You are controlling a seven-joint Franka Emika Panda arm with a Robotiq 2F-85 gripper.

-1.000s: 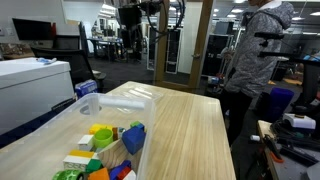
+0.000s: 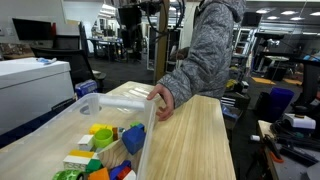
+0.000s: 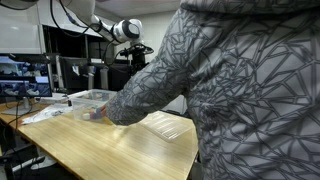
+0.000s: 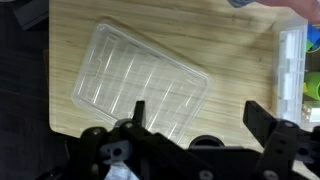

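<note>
My gripper is open above the table, with nothing between its separated fingers. Below it in the wrist view lies a clear, shallow rectangular lid or tray (image 4: pixel 125 76), flat on the wood. A clear plastic bin (image 2: pixel 148 150) of colourful blocks stands on the table; its edge (image 4: pixel 289 72) shows at the right of the wrist view. Among the blocks are a blue cube (image 2: pixel 133 138) and a green cylinder (image 2: pixel 103 138). The gripper hangs well above the tabletop, apart from both bin and lid.
A person in a patterned grey sleeve (image 2: pixel 209 45) leans over the table, one hand (image 2: pixel 162 97) at the bin's rim. That sleeve (image 3: pixel 160 80) blocks much of exterior view 2. Bare tabletop (image 2: pixel 195 145) lies right of the bin.
The person has come in from the right and reached a hand to the bin's far right rim. The arm and blocks look unmoved.
</note>
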